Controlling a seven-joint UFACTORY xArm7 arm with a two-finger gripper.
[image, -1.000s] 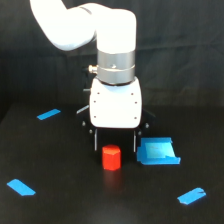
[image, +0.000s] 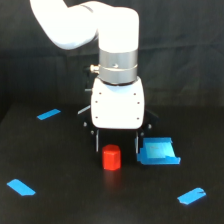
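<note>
A small red block (image: 111, 158) stands on the black table near the middle of the camera view. Right above it is my white gripper (image: 117, 149), pointing down. Its dark fingers (image: 97, 141) are spread wide and the fingers are open. In the picture the block's top appears between the fingertips, closer to the left one. How far the fingertips are from the block in depth I cannot tell. Nothing is gripped.
A blue open box (image: 158, 158) sits just right of the gripper, close to the right finger. Flat blue strips lie at the left (image: 21, 187), far left (image: 48, 114) and front right (image: 191, 196). The table's left side is mostly bare.
My gripper has shifted very slightly right and down in the picture. The red block and the blue box look unmoved, and the fingers remain spread.
</note>
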